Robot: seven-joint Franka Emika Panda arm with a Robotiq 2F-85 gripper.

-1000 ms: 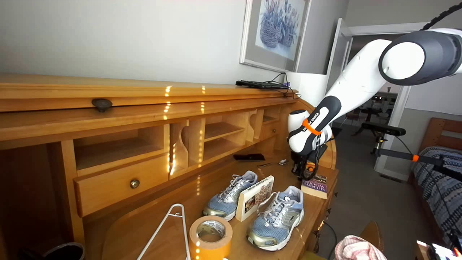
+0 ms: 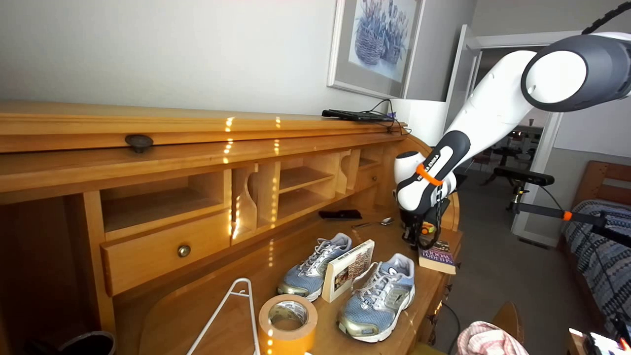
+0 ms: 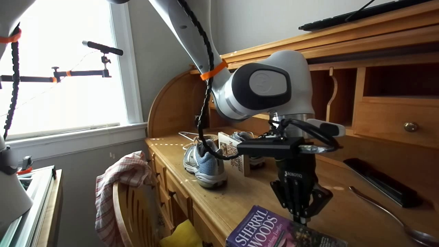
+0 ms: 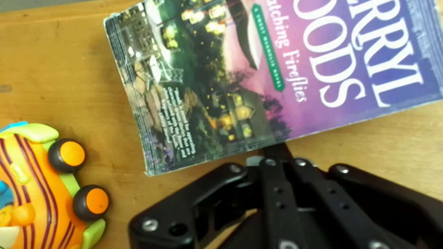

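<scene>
A thick purple paperback (image 4: 265, 70) lies flat on the desk, its cover reading "Sherryl Woods". In exterior view 2 the same book (image 3: 271, 230) is at the bottom edge of the picture. My gripper points down at the book's long side, fingers shut, with nothing showing between them. The fingertips meet that edge in the wrist view; whether they press on it or tuck slightly under it, I cannot tell. From exterior view 1, the gripper (image 2: 414, 239) stands on the inner side of the book (image 2: 438, 258), near the desk's right end.
An orange striped toy car (image 4: 37, 191) sits beside the book. A spoon (image 3: 378, 206) and a black case (image 3: 382, 181) lie behind the gripper. Two sneakers (image 2: 378, 299) flank an upright book (image 2: 349, 270); a tape roll (image 2: 288, 325) and hanger (image 2: 248, 307) are farther left.
The paperback has slid a little right, toward the desk's front edge, and turned slightly. My gripper has shifted the same way. The sneakers and tape have not moved.
</scene>
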